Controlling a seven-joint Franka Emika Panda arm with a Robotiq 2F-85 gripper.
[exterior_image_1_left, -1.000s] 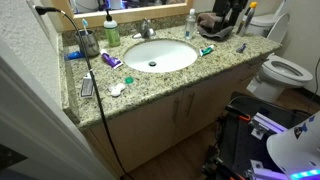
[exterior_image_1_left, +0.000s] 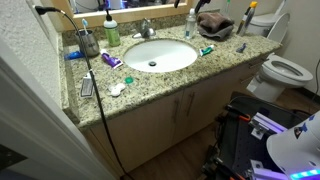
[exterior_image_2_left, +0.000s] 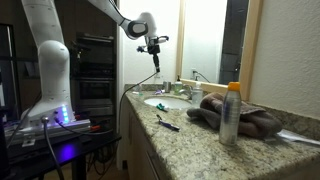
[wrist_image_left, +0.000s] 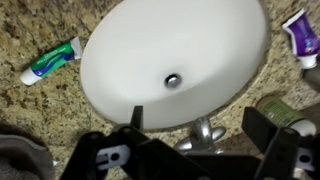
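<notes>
My gripper stands open above the white sink (wrist_image_left: 140, 60), its fingers wide apart and nothing between them. It also hangs high over the counter in exterior view 2 (exterior_image_2_left: 156, 44). Left of the basin in the wrist view lies a green and white tube (wrist_image_left: 51, 62). A purple and white tube (wrist_image_left: 301, 36) is at the upper right there. The faucet (wrist_image_left: 204, 133) shows between the fingers. From exterior view 1, the green tube (exterior_image_1_left: 207, 50) rests right of the sink, the purple tube (exterior_image_1_left: 111, 60) left of it.
A grey towel (exterior_image_2_left: 240, 113) and a bottle with an orange cap (exterior_image_2_left: 231, 115) occupy the counter's near end in exterior view 2. A soap bottle (exterior_image_1_left: 112, 33) stands behind the sink, beneath the mirror (exterior_image_2_left: 213, 45). The speckled counter front (exterior_image_1_left: 160, 90) is mostly clear.
In exterior view 1 the gripper has moved left, from over the grey towel toward the sink, and now sits higher in the picture. The counter objects look unmoved.
</notes>
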